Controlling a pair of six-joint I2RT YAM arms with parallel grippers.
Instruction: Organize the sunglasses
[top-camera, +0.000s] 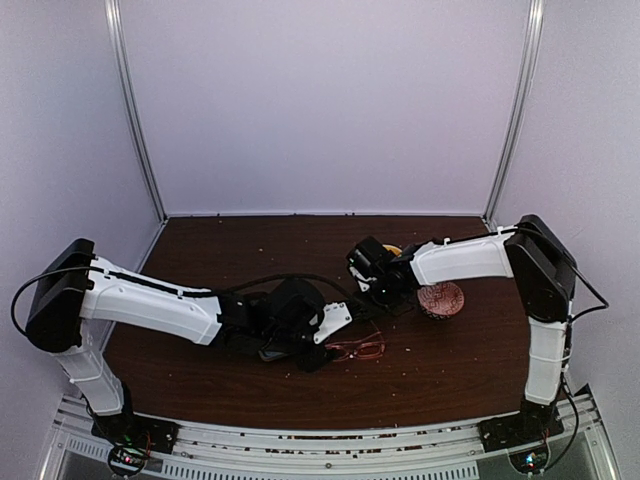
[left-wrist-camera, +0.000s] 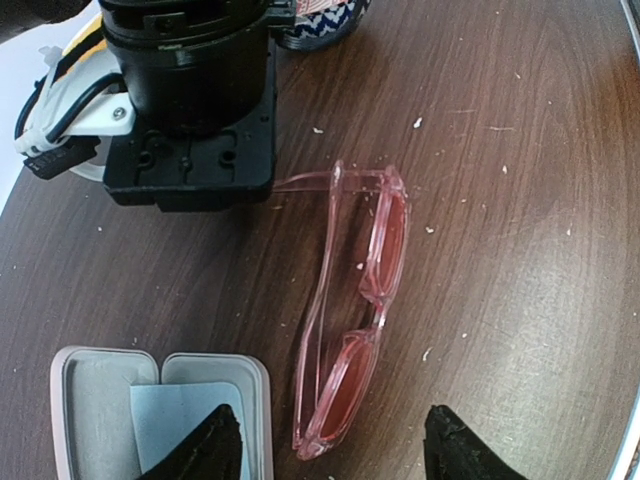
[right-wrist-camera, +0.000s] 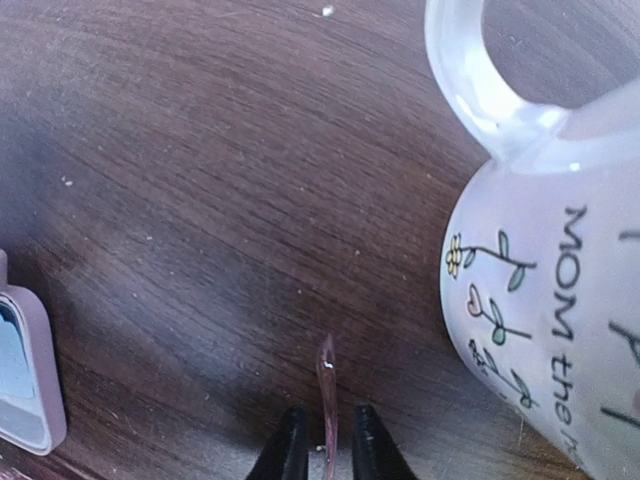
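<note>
The pink, clear-framed sunglasses lie on the dark wooden table with one temple unfolded and the other folded, the lenses towards the right of the left wrist view. My left gripper is open, its fingertips wide apart on either side of the glasses' near end. In the right wrist view, my right gripper has a narrow gap between its fingers, and a thin pink temple tip runs through that gap. Whether either finger touches it, I cannot tell. The right gripper's body hides part of the table behind the glasses.
A white mug with flowers and lettering stands close beside my right gripper. A pale compartmented case holding a blue cloth sits left of the glasses. The patterned pink bowl is at the right. Free table lies in front.
</note>
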